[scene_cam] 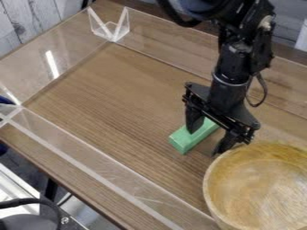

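Observation:
A black robot gripper (214, 117) reaches down from the top of the view, its fingers open, over and around a light green block (188, 137) on the wooden table. The block's upper right part is partly hidden behind the gripper. Just right of and below the gripper is a large round yellowish wooden bowl (264, 198).
The table (96, 99) is bare to the left and back of the gripper. A clear plastic holder (110, 27) stands near the back left. Clear strips run along the left edge, and a black cable lies at the bottom left.

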